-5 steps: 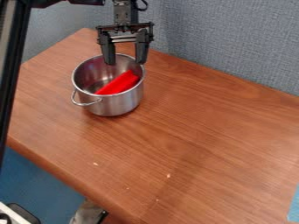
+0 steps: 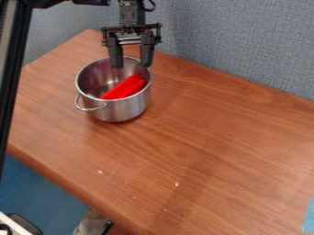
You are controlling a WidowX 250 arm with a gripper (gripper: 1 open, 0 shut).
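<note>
A steel pot [image 2: 113, 108] with a wire side handle stands on the wooden table toward the upper left. Inside it lies a red elongated object [image 2: 124, 87]. My gripper [image 2: 130, 61] is open over the pot, its two fingers spread apart at about the height of the far rim, above the red object; nothing shows between them.
The wooden table [image 2: 221, 147] is clear to the right and in front of the pot. A grey padded wall [image 2: 240, 41] runs along the back. The dark arm frame is along the left edge.
My gripper has closed very slightly over the pot. The pot and red object have not visibly moved.
</note>
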